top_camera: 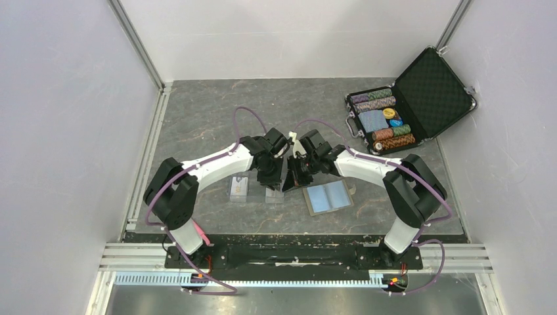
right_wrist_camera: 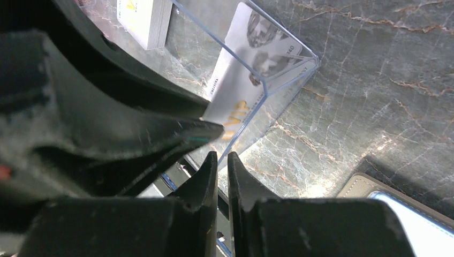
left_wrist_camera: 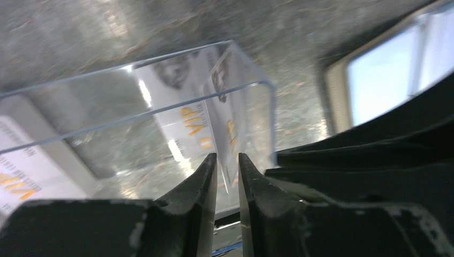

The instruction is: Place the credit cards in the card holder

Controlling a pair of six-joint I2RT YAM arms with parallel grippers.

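The clear card holder (left_wrist_camera: 251, 84) lies under both hands. In its right-hand part one card (left_wrist_camera: 176, 80) with orange print lies flat, and another card (left_wrist_camera: 227, 120) leans up on edge. My left gripper is at the lower end of that leaning card, its fingers narrowly apart with the card's edge in line with the gap. In the right wrist view, my right gripper stands at the holder's clear corner (right_wrist_camera: 265, 88); its fingers are close together, the thin wall running toward their gap. Whether they grip it is unclear.
A stack of cards (right_wrist_camera: 143, 21) sits in the holder's left part. Right of the holder lies an open case with pale blue panels (top_camera: 328, 197). An open briefcase of poker chips (top_camera: 414, 105) stands at the back right. The back left tabletop is free.
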